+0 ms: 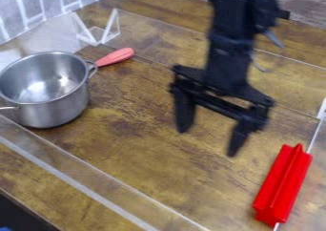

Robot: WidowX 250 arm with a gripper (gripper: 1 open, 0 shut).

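Note:
The black gripper [214, 120] hangs over the middle-right of the wooden table, blurred, its two fingers pointing down and spread apart with nothing visible between them. To its lower right lies a red bar-shaped object [283, 184], apart from it. A steel pot [45, 87] stands at the left, away from the gripper.
A red-handled item [114, 56] lies behind the pot, near a white rack [57, 34] at the back left. The front middle of the table is clear.

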